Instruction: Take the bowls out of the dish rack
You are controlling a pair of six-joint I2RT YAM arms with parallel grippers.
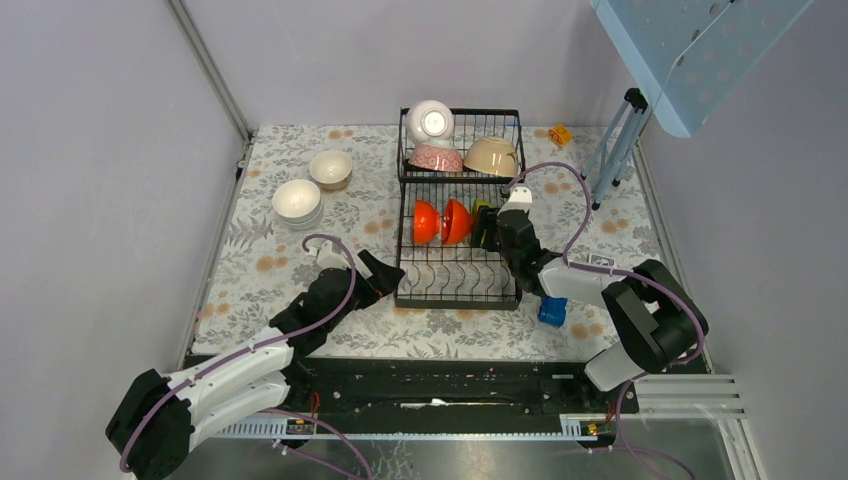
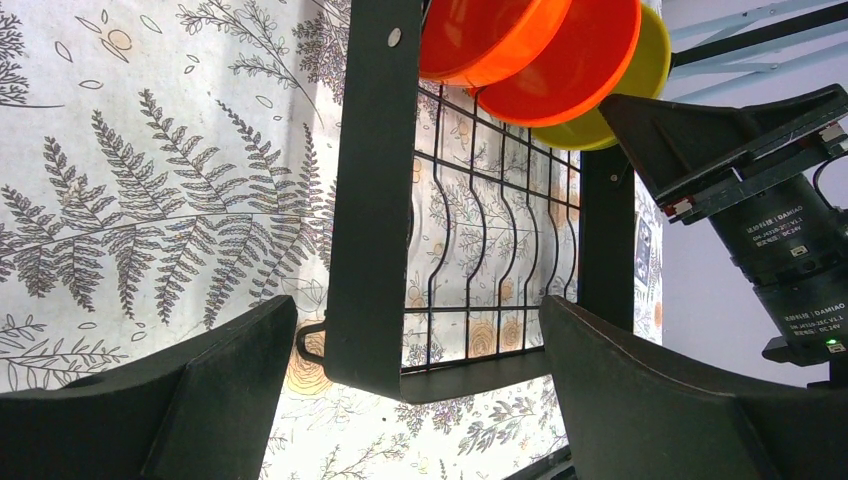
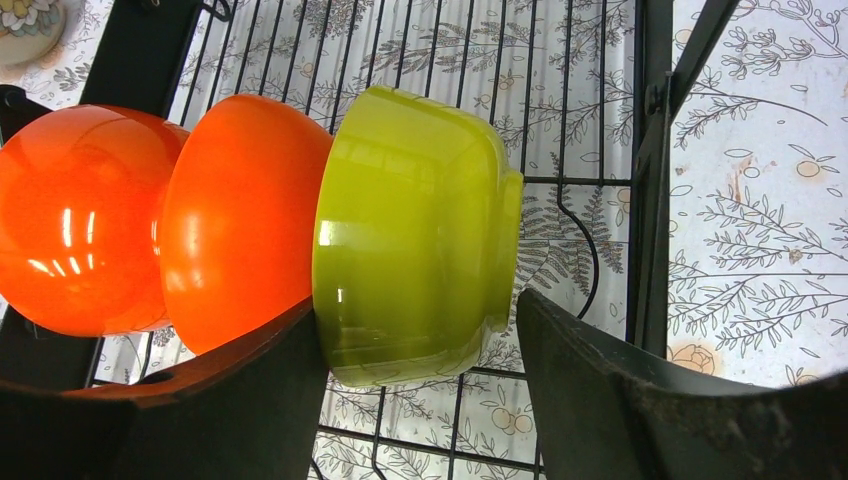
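In the lower tier of the black dish rack point(image 1: 458, 303), two orange bowls point(image 1: 425, 222) and a yellow-green bowl point(image 3: 420, 230) stand on edge in a row. My right gripper has its fingers on either side of the green bowl, one by its rim and the other close to its base. It stands part open, and firm contact on both sides cannot be made out. Left of the rack's front corner, my left gripper point(image 1: 384, 270) is open and empty. On the upper tier are a white bowl point(image 1: 430, 121), a pink patterned bowl point(image 1: 436, 158) and a beige bowl point(image 1: 492, 157).
White bowls point(image 1: 297, 199) are stacked on the table at left, with a cream bowl point(image 1: 331, 169) behind them. A blue cup point(image 1: 552, 311) lies right of the rack, near my right arm. Blue metal legs point(image 1: 617, 148) stand at back right. The left front tabletop is clear.
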